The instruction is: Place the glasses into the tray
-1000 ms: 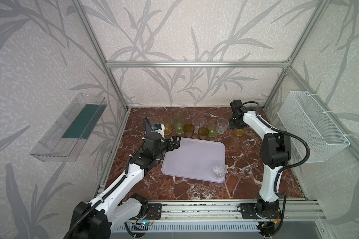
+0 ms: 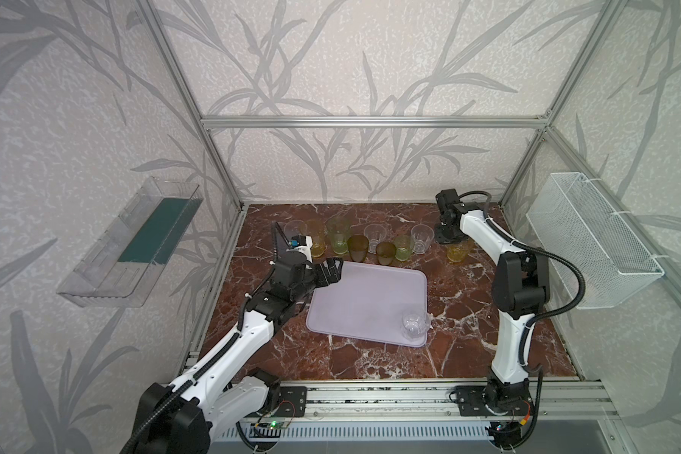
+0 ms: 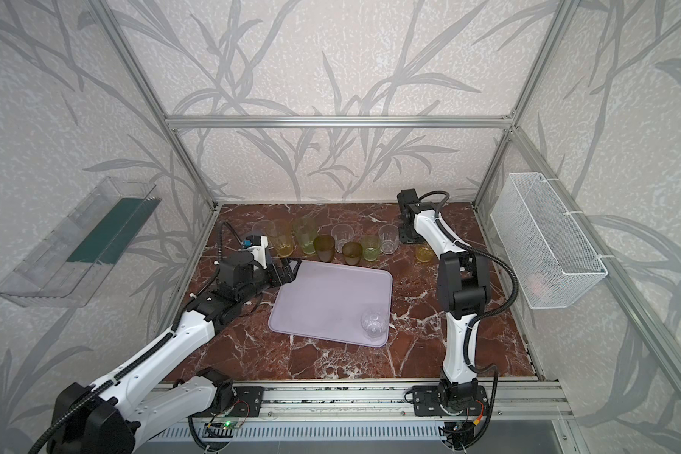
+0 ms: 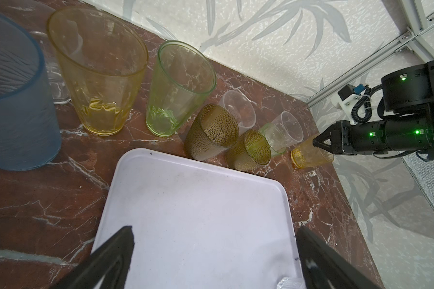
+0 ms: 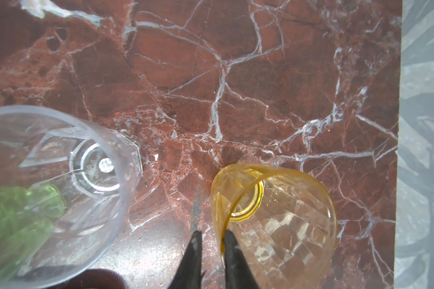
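Observation:
A yellow glass [image 5: 279, 216] stands at the right of the back row. In the right wrist view, my right gripper is at its left rim, fingers a little apart; the right finger [image 5: 233, 255] overlaps the rim, and whether it is inside cannot be told. Below the row lies the pale tray [image 2: 363, 291], a clear glass [image 2: 414, 325] in its near right corner. My left gripper is wide open above the tray's left side, nothing between its fingers. To the left are blue [image 4: 14, 96], yellow [image 4: 98, 77] and green [image 4: 178, 91] glasses.
Two brown textured glasses [image 4: 212, 132] stand close to the tray's back edge. A clear glass [image 5: 57, 192] is just left of my right gripper. A wire basket [image 2: 594, 242] hangs at the right, a clear bin [image 2: 136, 242] at the left. Most of the tray is bare.
Over the last second the yellow glass at the right has shifted very slightly to the right and my right gripper has moved a touch. The left arm is still.

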